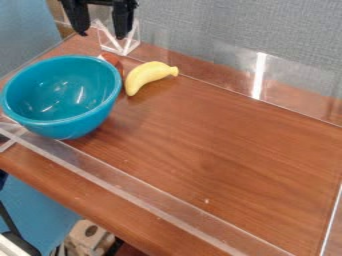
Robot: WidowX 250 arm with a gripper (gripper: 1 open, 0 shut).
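Note:
A teal bowl (62, 98) sits on the left of the wooden table. Right of it lies a yellow banana (150, 75). A small red object (112, 61), partly hidden, is behind the bowl's right rim. High at the top edge, above and behind the bowl, hangs my black gripper (99, 22), its fingers apart and empty, its upper part cut off by the frame.
A clear plastic stand (118, 38) stands at the back left. Clear low barriers edge the table at back and front. The centre and right of the table are free.

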